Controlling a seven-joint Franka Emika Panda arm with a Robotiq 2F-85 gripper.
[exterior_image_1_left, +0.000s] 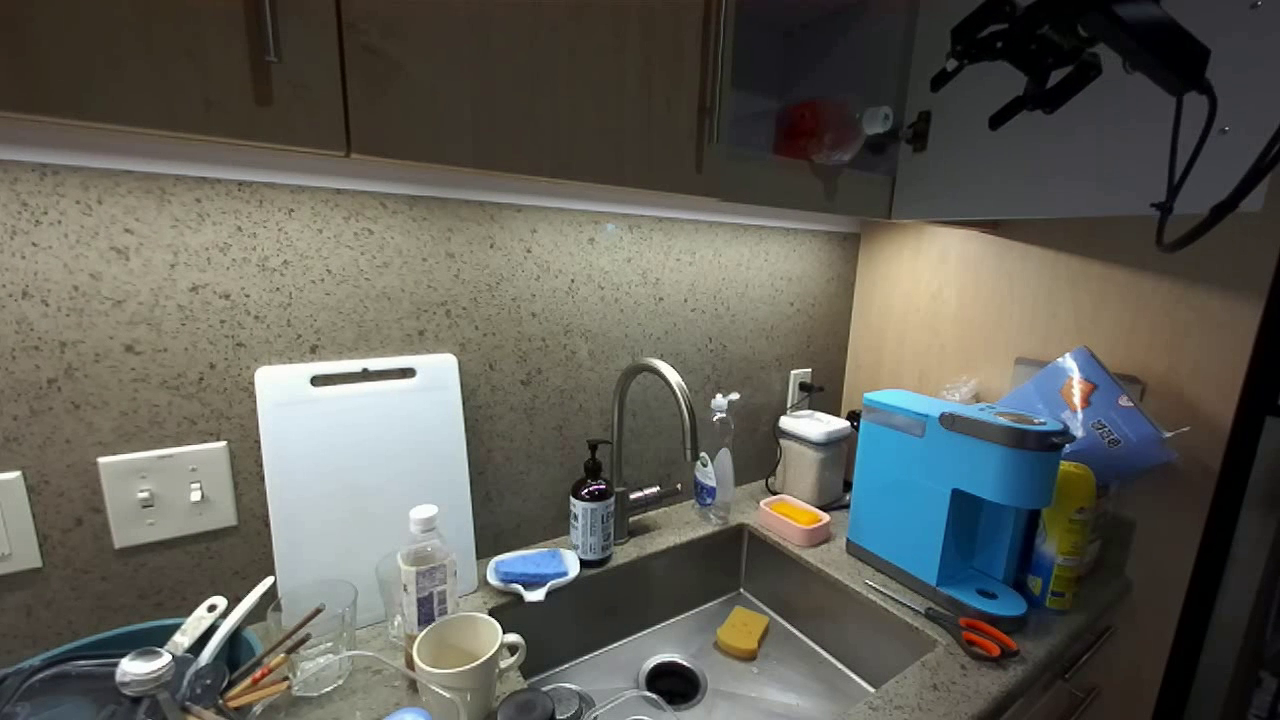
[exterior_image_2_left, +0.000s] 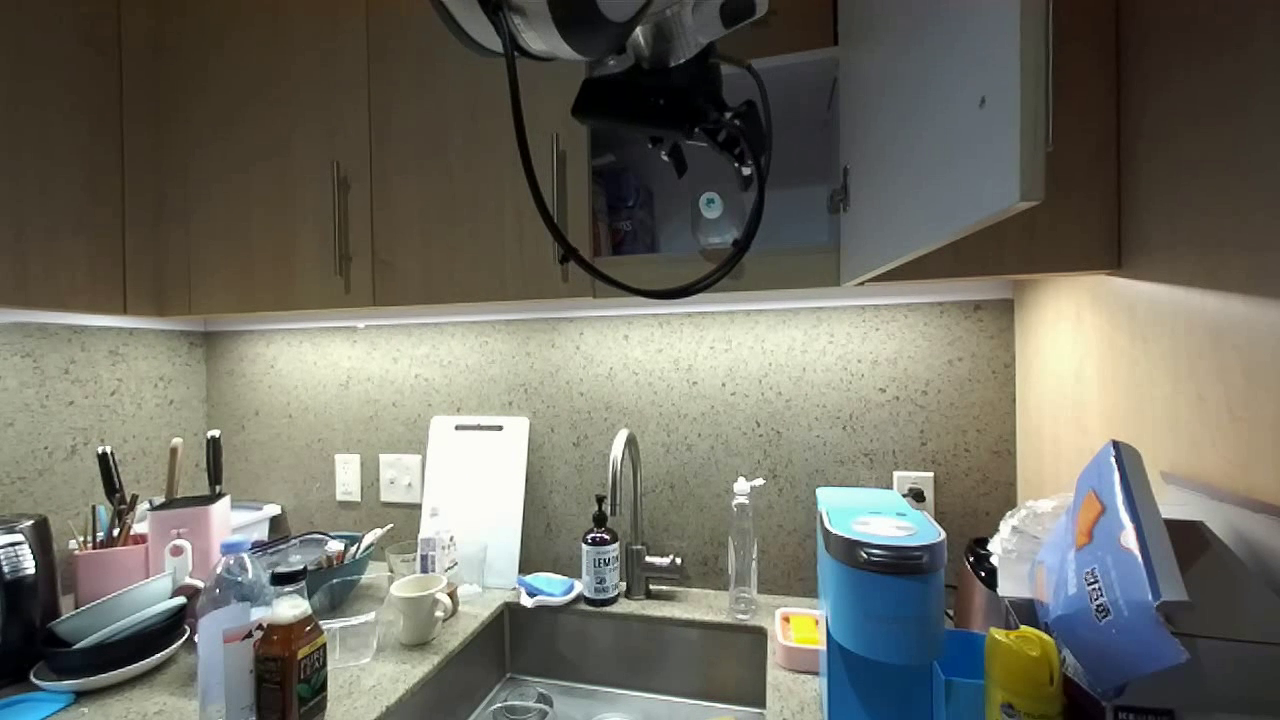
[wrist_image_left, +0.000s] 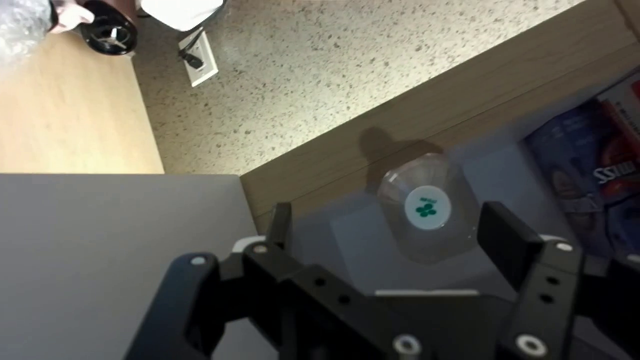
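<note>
My gripper is open, its two fingers spread wide with nothing between them. Beyond the fingertips, a clear bottle (wrist_image_left: 426, 240) with a white cap bearing a green mark lies on the cabinet's shelf, its cap toward me. In exterior view 1 the bottle (exterior_image_1_left: 840, 134) looks reddish at its far part and stays apart from the gripper (exterior_image_1_left: 974, 103), which hangs to its right before the open door. From exterior view 2, the bottle (exterior_image_2_left: 717, 220) shows below the gripper, whose fingers are partly hidden by the arm and its cable.
The open cabinet door (exterior_image_2_left: 942, 120) stands on the right side of the opening. Dark blue packages (wrist_image_left: 576, 174) sit in the cabinet beside the bottle. A loose black cable (exterior_image_2_left: 564, 240) loops under the arm. Below are the sink (exterior_image_1_left: 828, 624) and a blue coffee maker (exterior_image_1_left: 936, 480).
</note>
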